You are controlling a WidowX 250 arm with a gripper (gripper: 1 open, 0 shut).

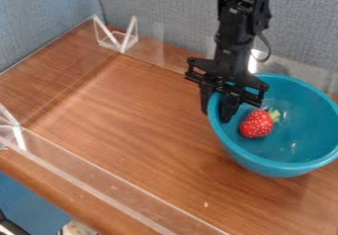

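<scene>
A teal bowl (297, 150) stands on the wooden board at the right, with a red strawberry (258, 123) inside it. My black gripper (215, 108) reaches down at the bowl's left rim, its fingers apart, one near the rim's outside and the other over the inside, left of the strawberry. No strawberry is between the fingers; whether they touch the bowl is unclear.
The wooden surface (119, 130) is clear to the left of the bowl. Clear plastic edging and white corner pieces line the board, with a grey padded wall behind and a blue area at the lower left.
</scene>
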